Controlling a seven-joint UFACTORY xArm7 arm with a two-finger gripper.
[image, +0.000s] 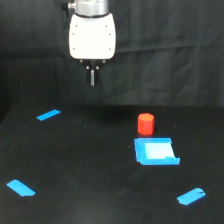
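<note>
High at the top of the camera view, left of centre, hangs my gripper (92, 76) beneath the white arm (92, 38). Its dark fingers are small and close together; whether they are open or shut cannot be made out. No object is visible at their tips. To the right and well below, a red block (146, 124) stands on the black table. Just in front of it lies a white square edged with blue tape (157, 151), apart from my gripper.
Blue tape strips lie flat at the left (48, 115), front left (20, 188) and front right (190, 197). The middle and left of the black table (85, 155) are otherwise bare. A dark curtain (165, 50) hangs behind.
</note>
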